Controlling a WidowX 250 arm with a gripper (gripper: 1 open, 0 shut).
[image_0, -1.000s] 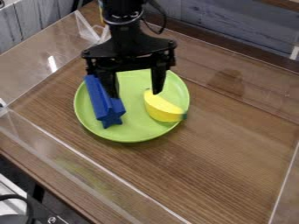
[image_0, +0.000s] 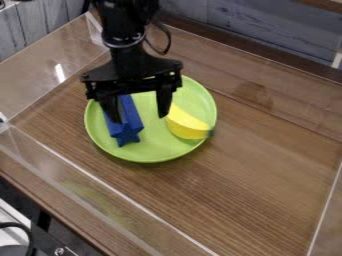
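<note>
My dark gripper (image_0: 135, 98) hangs open over a green plate (image_0: 150, 151), its two fingers spread apart. Below the left finger a blue block (image_0: 124, 127) lies on the left part of the plate, partly hidden by the gripper. A yellow wedge-shaped object (image_0: 187, 124) lies on the plate's right part, just beside and below the right finger. Nothing shows held between the fingers.
The plate sits on a wooden surface (image_0: 247, 170) with wide clear room to the right. Wooden walls stand at the back, and a pale edge runs along the lower left, with a cable at the corner.
My gripper has shifted a little to the left, toward the blue block. The objects on the plate show no clear movement.
</note>
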